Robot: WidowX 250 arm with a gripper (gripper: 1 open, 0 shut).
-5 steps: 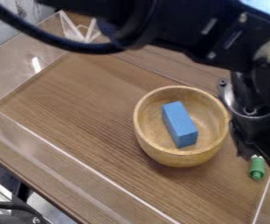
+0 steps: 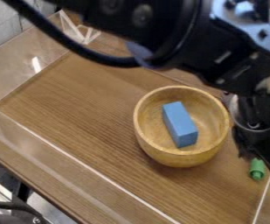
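A wooden bowl [image 2: 155, 140] sits on the wooden table, holding a blue rectangular block [image 2: 179, 123]. To the right of the bowl, a small green cylinder [image 2: 256, 170] lies near the table's right side. My black arm spans the top and right of the view, and its gripper end hangs just right of the bowl, above and beside the green cylinder. The fingertips are dark and cut by the right edge, so their state cannot be made out.
The left half of the wooden table [image 2: 67, 122] is clear. Clear plastic walls edge it at the left. Dark cables and hardware show at the bottom left.
My arm and gripper have shifted slightly around the right side of the bowl, the upper arm coming a little lower. The bowl, block and green cylinder have not moved.
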